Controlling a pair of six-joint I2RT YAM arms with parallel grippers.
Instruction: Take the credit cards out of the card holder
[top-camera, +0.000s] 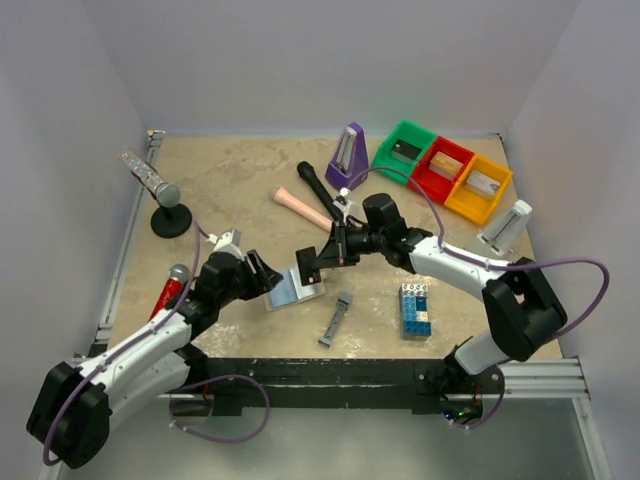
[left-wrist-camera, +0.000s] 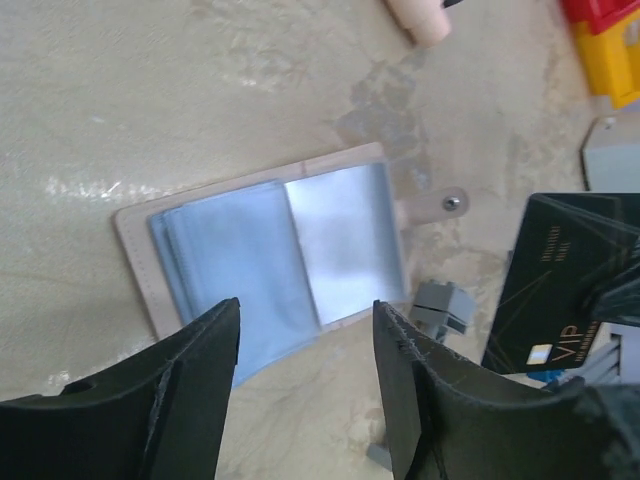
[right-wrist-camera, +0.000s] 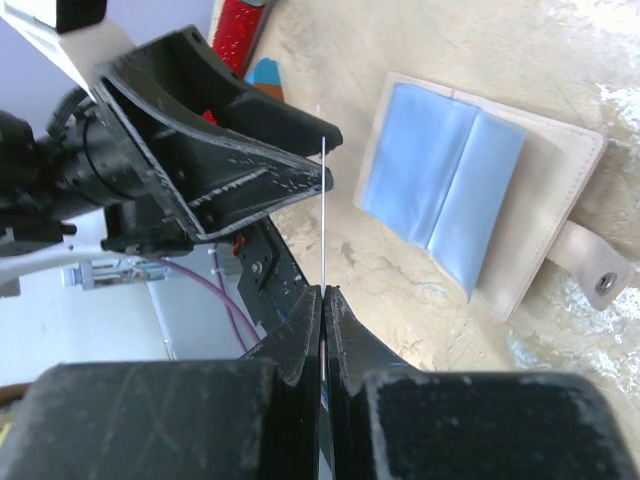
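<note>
The open card holder (left-wrist-camera: 350, 240), pale with light blue inner sleeves, lies on the table in the middle. My right gripper is shut on a black card, raised at the holder's right; in the right wrist view the card shows edge-on as a thin line. My left gripper hangs open above the holder's left part, nothing between its fingers.
Around the holder are a red microphone (top-camera: 170, 290), a pink rod (top-camera: 300, 206), a grey hammer-like tool (top-camera: 335, 318) and a blue brick block (top-camera: 415, 312). Coloured bins (top-camera: 480, 190) stand at back right.
</note>
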